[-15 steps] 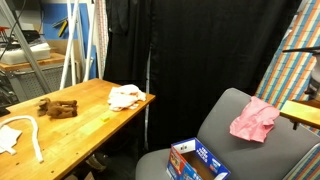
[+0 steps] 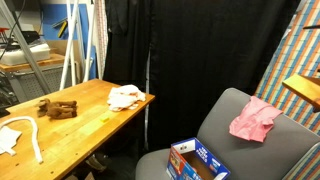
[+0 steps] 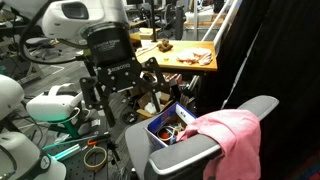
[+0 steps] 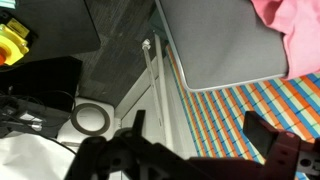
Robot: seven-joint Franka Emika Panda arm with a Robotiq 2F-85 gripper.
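Note:
A pink cloth [image 2: 255, 118] is draped over the seat back of a grey chair [image 2: 225, 108]; it also shows as pink fabric [image 3: 228, 140] in exterior view 2 and as a pink corner [image 4: 290, 28] at the wrist view's top right. On the chair's seat stands a blue box [image 2: 200, 158] with things inside [image 3: 170, 128]. My gripper hangs over the chair's edge and a striped fabric; its black fingers stand wide apart with nothing between them. In exterior view 2 the white arm [image 3: 35, 110] fills the left side.
A wooden table [image 2: 75, 115] at left holds a brown stuffed animal [image 2: 57, 108], a pale cloth [image 2: 126, 97] and a white curved tube [image 2: 32, 135]. Black curtains [image 2: 200, 60] hang behind. A yellow wooden surface [image 2: 305, 90] juts in at the right.
In exterior view 1 the wooden surface and the dark arm part at the right edge sit higher and at a different tilt than before. The cloths, box and stuffed animal have not moved.

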